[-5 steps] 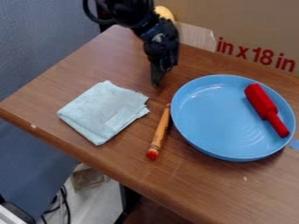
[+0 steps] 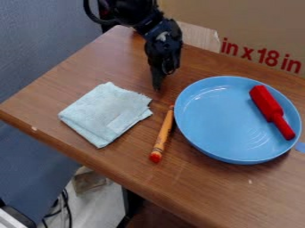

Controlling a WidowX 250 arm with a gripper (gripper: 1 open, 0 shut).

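My black gripper (image 2: 159, 73) hangs over the back middle of the wooden table (image 2: 95, 151), tips pointing down, just behind and left of the blue plate (image 2: 220, 134); whether it is open or shut is hard to make out. A folded pale cloth (image 2: 105, 114) lies at the left. An orange stick with a red end (image 2: 162, 137) lies between cloth and plate. A red object (image 2: 272, 110), like a rolling pin, rests on the plate's right side.
A cardboard box (image 2: 256, 40) stands along the back right. The table's left edge runs beside the cloth, with cables on the floor below. Bare wood surrounds the cloth.
My arm has shifted slightly, its upper part rising a little and the gripper staying near the same spot. The objects on the table are unchanged.
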